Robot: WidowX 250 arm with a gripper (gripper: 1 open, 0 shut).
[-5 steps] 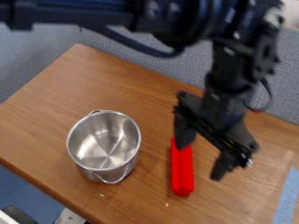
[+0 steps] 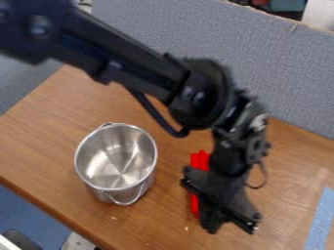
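My gripper (image 2: 222, 200) is low over the wooden table (image 2: 53, 112), with its fingers around the red bar (image 2: 198, 166), which is mostly hidden behind it; whether they grip it is unclear. A steel pot (image 2: 115, 161) stands to the left of the gripper, apart from it.
A light blue strip (image 2: 317, 220) lies at the right edge. The table's left part and the area right of the gripper look clear. A grey surface (image 2: 196, 20) rises along the back.
The gripper has come down from above the table onto the red bar, which it now largely hides. The pot has not moved.
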